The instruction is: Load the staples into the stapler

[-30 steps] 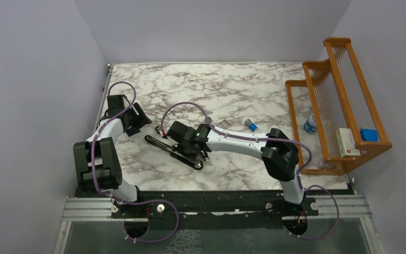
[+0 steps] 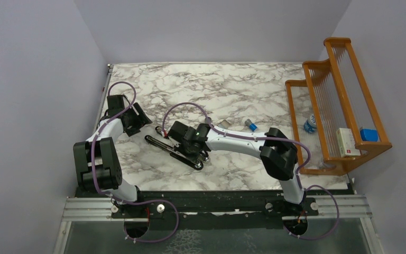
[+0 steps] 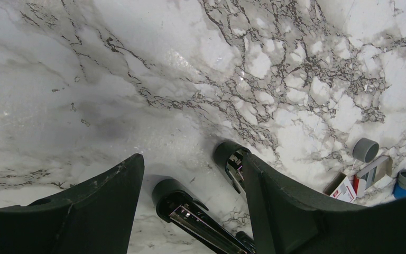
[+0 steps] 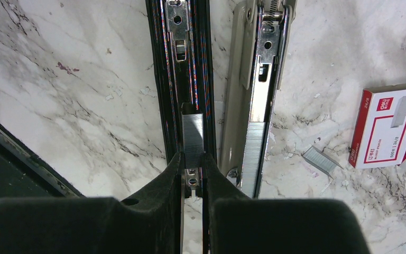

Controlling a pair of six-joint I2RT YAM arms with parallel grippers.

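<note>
The black stapler (image 4: 161,106) lies opened out flat on the marble table, its metal channel showing in the right wrist view. A strip of silver staples (image 4: 193,132) is over that channel, its near end between the fingertips of my right gripper, which is shut on it. Whether the strip rests fully in the channel, I cannot tell. Alongside lies a second, grey stapler (image 4: 236,111), also opened, with a row of staples in its channel. My left gripper is open and empty, above bare table beyond the black stapler's end (image 3: 170,197).
A short loose piece of staples (image 4: 321,160) lies right of the grey stapler, and a red-and-white staple box (image 4: 388,126) farther right. A blue-capped item (image 2: 250,125) and a wooden rack (image 2: 291,116) stand to the right. The table's back is clear.
The right arm has shifted very slightly near the staplers. The left arm looks the same, and the staplers stay in place.
</note>
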